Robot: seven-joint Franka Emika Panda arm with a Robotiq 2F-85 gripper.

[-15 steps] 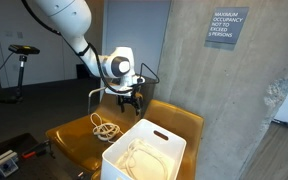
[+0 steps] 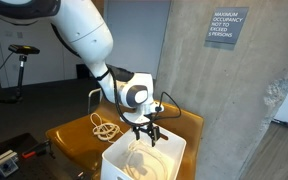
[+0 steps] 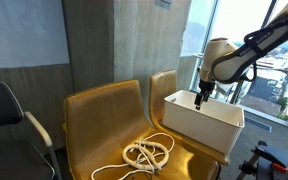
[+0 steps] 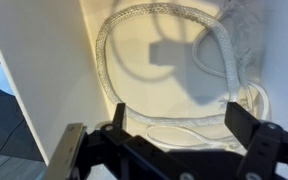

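Note:
My gripper stands open over the white box [image 2: 175, 146], its fingers pointing down with nothing between them. Inside the box, a white braided rope [image 4: 109, 68] lies in a large loop on the bottom, seen in the wrist view. A thinner white cord [image 4: 206, 62] is bunched along the right side of that loop. In exterior view 2 the gripper [image 3: 198, 102] hangs at the box's opening, and the box's front wall [image 3: 198, 126] hides the contents. Another coil of white rope [image 3: 147, 153] lies on the brown seat outside the box.
Brown chairs [image 3: 105, 119] stand in a row, with the box resting on their seats. A dark chair [image 3: 14, 128] is off to the left in exterior view 2. A concrete wall [image 2: 224, 90] rises behind the chairs.
Over the last second the arm has swung right in exterior view 1 and come down, bringing the gripper from beside the box to over it. Both ropes look unmoved.

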